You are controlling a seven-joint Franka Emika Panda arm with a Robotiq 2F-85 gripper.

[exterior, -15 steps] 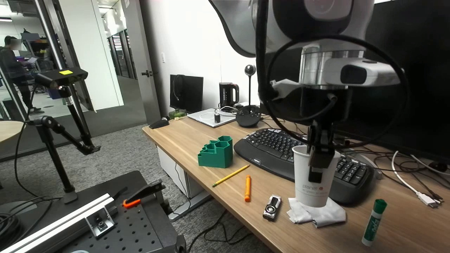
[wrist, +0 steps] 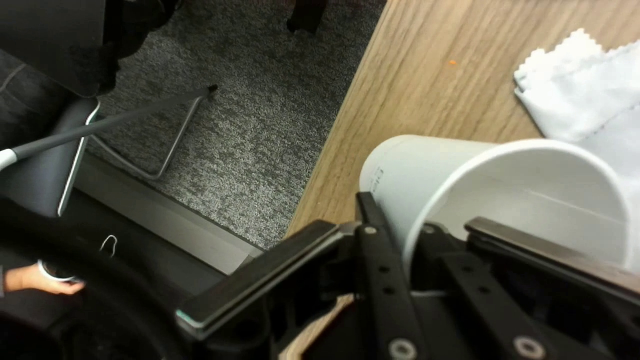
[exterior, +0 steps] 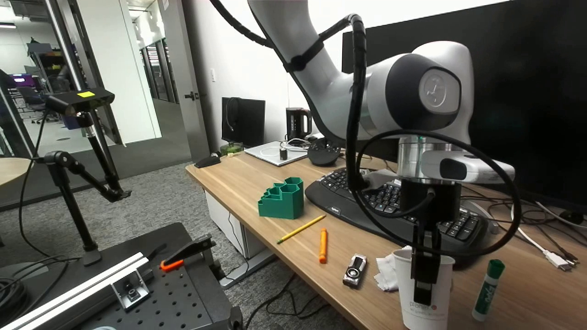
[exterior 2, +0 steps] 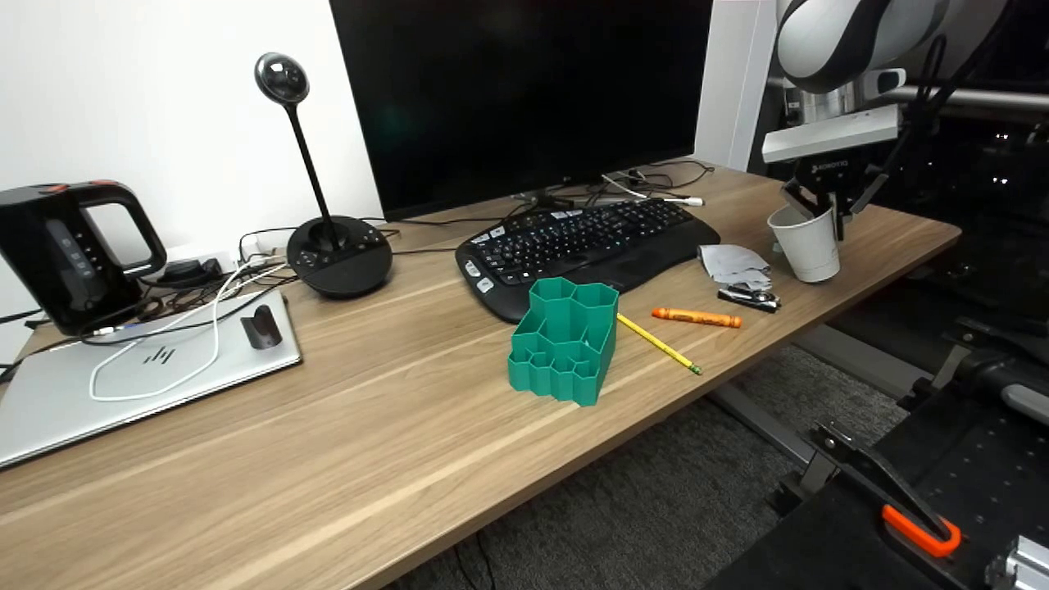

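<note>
A white paper cup (exterior: 408,294) is at the near end of the desk, close to its front edge. Its thin rim runs between the two fingers of my gripper, one finger outside the wall and the other inside the mouth. The fingers are shut on that wall. In exterior view 2 the cup (exterior 2: 808,247) leans slightly, and I cannot tell whether its base touches the desk. The wrist view looks into the cup's mouth (wrist: 540,198); the inside that shows is empty.
Beside the cup lies a crumpled grey-white cloth (exterior 2: 733,264). Nearby are a green-capped marker (exterior: 487,291), a small silver-black object (exterior: 355,270), an orange crayon (exterior: 323,246), a yellow pencil (exterior: 301,228) and a green hexagonal holder (exterior: 280,203). Behind stands a black keyboard (exterior 2: 580,246).
The gripper and cup have come down and nearer to exterior view 1's camera, off the cloth the cup was over. The other desk objects look unmoved.
</note>
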